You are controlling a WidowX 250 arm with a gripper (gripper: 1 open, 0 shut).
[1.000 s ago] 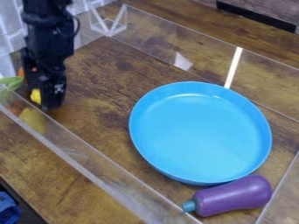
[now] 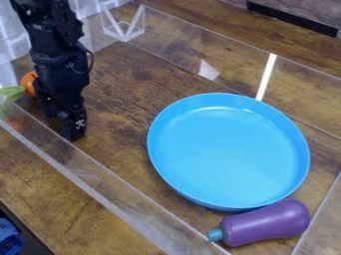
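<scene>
My black gripper [image 2: 59,110] is at the left of the camera view, low over the wooden floor of a clear-walled bin, beside a small orange object [image 2: 27,83] and a green item [image 2: 11,94], both partly hidden. Its fingers are dark and blurred against the wood, so what lies between them cannot be made out.
A large blue plate [image 2: 228,149] takes up the right middle. A purple eggplant [image 2: 265,223] with a teal tip lies below it at the bottom right. The wood between gripper and plate is clear. Clear walls edge the area.
The gripper is lower in the view than about a second ago, and a yellow patch seen then no longer shows. Over the last second it shifted only slightly.
</scene>
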